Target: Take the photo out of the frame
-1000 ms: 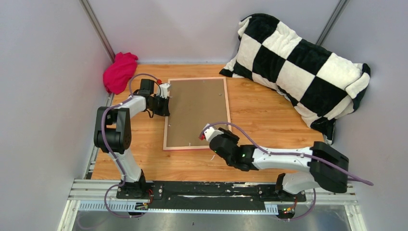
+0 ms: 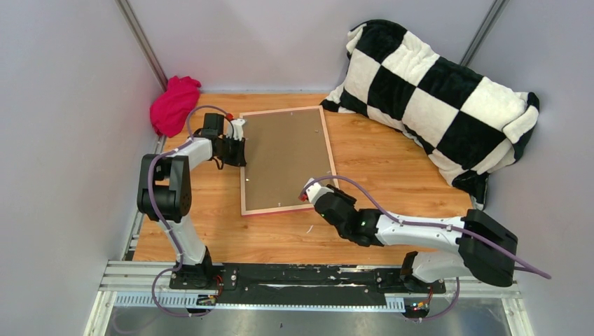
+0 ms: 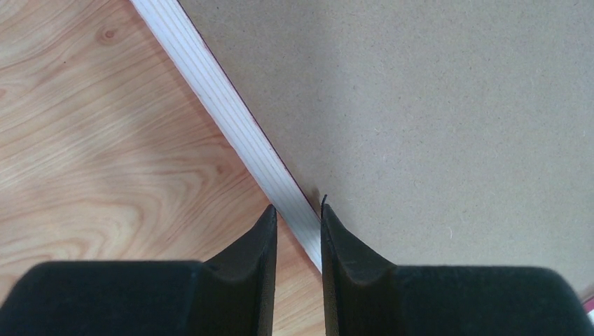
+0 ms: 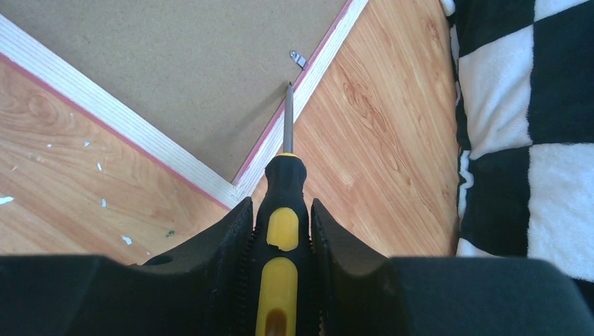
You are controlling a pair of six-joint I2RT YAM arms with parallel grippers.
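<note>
The photo frame (image 2: 243, 192) lies backing-up on the wooden table, its brown board (image 2: 284, 150) showing with small metal tabs along the edges. My left gripper is shut on the frame's left rail. My right gripper is shut on a yellow-and-black screwdriver (image 4: 281, 276), its thin tip reaching the board's edge beside the pink-lined rail, just below a metal tab (image 4: 298, 59) near a frame corner. The photo itself is not visible.
A checkered cushion (image 2: 438, 98) fills the back right. A red cloth (image 2: 175, 105) lies at the back left. Small white scraps lie on the table (image 2: 392, 175) by the frame. Table space is clear right and front of it.
Since about a second ago the frame has shifted slightly toward the back and turned a little. My right arm has moved slightly rightward; the left has moved very little.
</note>
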